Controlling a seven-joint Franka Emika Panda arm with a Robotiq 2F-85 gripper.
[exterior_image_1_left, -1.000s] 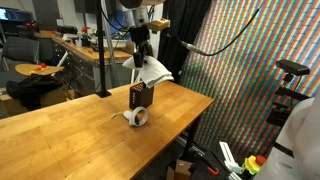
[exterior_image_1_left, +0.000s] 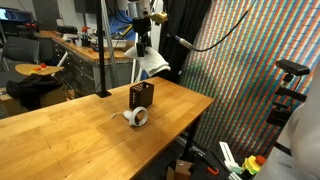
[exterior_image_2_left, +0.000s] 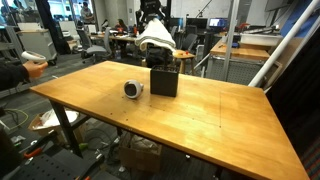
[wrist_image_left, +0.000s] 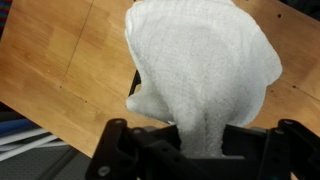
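A white cloth (exterior_image_1_left: 150, 62) hangs from my gripper (exterior_image_1_left: 143, 42), which is shut on its upper part. In the wrist view the cloth (wrist_image_left: 200, 65) fills the middle and hides most of what lies beneath. Below it on the wooden table (exterior_image_1_left: 75, 130) stands a black box (exterior_image_1_left: 142, 95) with perforated sides. In exterior view 2 the cloth (exterior_image_2_left: 157, 38) hangs over the box (exterior_image_2_left: 164, 82); its lower end is near the things at the box's top, and whether they touch I cannot tell. My fingertips are plainly visible on either side of the cloth in the wrist view.
A white and grey roll-like object (exterior_image_1_left: 137, 116) lies on the table in front of the box, with a small white piece beside it. The table's left part in exterior view 1 is clear. A metal post (exterior_image_1_left: 103, 50) stands behind the table.
My gripper has risen with the cloth in it, so the cloth hangs higher above the black box. The box and the roll-like object have stayed in place.
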